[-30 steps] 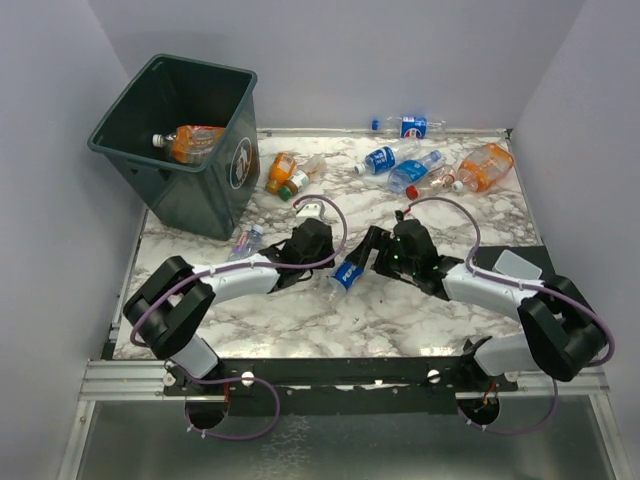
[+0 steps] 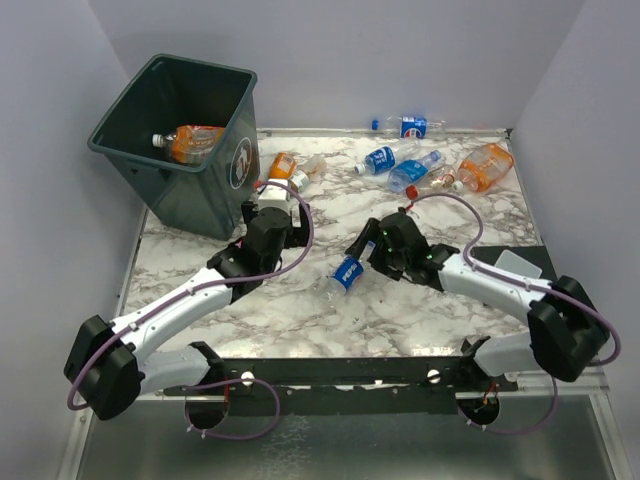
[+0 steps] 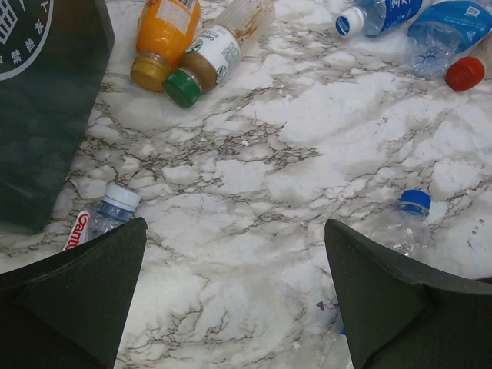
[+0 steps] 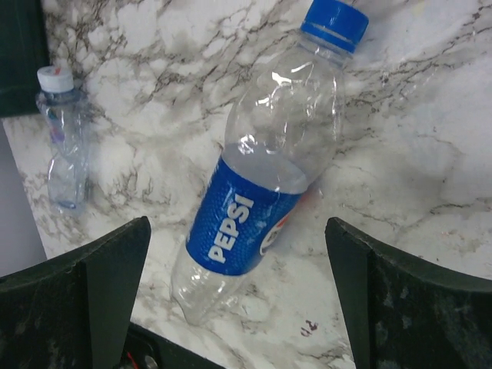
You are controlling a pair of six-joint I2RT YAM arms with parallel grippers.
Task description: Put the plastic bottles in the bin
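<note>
The green bin [image 2: 172,100] at the back left holds an orange bottle [image 2: 190,144]. My left gripper [image 2: 275,230] is open beside the bin, above the table; below it a small clear bottle [image 3: 104,219] lies by the bin wall. My right gripper [image 2: 365,247] hangs open over a Pepsi bottle [image 4: 242,219], which lies diagonally between and beyond its fingertips, blue cap away from the gripper. An orange juice bottle [image 3: 165,31] and a green-capped bottle [image 3: 211,61] lie right of the bin.
Several more bottles [image 2: 410,175] lie at the back right, one [image 2: 412,127] along the back edge. A black pad with a pale rectangular object [image 2: 518,263] is at the right. The front middle of the table is mostly bare.
My left arm has risen and moved left toward the bin from near the Pepsi bottle. My right gripper has shifted slightly and turned over that bottle.
</note>
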